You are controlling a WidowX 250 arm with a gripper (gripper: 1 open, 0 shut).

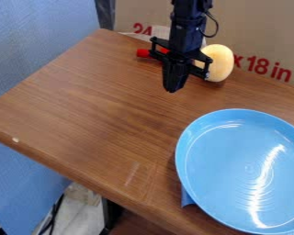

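A black robot gripper hangs from the top of the view over the back of the wooden table, fingers pointing down; whether it is open or shut is unclear. Just behind and right of it is a pale yellow rounded object. A red object lies behind the gripper's left side, partly hidden, with something white near it. A light blue plate fills the front right of the table.
A cardboard sheet with red printing stands along the back. The left and middle of the table are clear. The table's edge drops away at the left toward a blue surface.
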